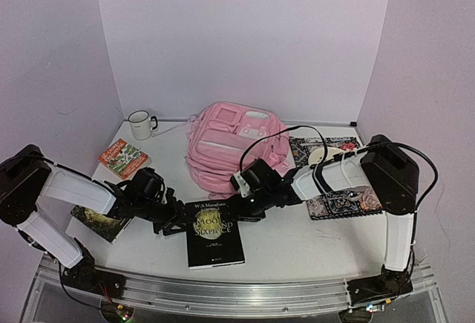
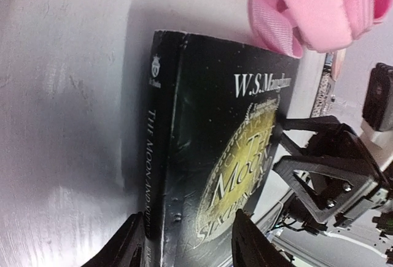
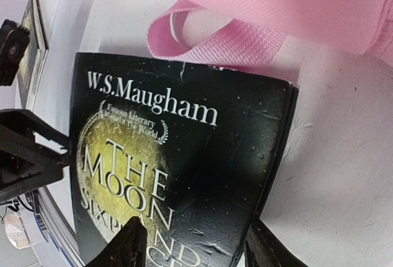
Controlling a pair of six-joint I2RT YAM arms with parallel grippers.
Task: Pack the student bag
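The black book "The Moon and Sixpence" (image 1: pixel 215 245) lies cover up at the table's front, between both grippers. At its left edge, my left gripper is open; one fingertip is beside the spine, the other over the cover. My right gripper also stands open, its fingers straddling the book's right edge, one over the cover. Just behind the book sits the pink bag (image 1: pixel 234 145), with a pink strap (image 3: pixel 224 43) near the book's top edge. Whether the fingers press on the book is hard to see.
A white mug (image 1: pixel 141 125) and a red-green book (image 1: pixel 123 158) are at the back left. Another dark book (image 1: pixel 100 221) lies partly under the left arm. Patterned notebooks (image 1: pixel 345 206) lie beneath the right arm. The front right of the table is clear.
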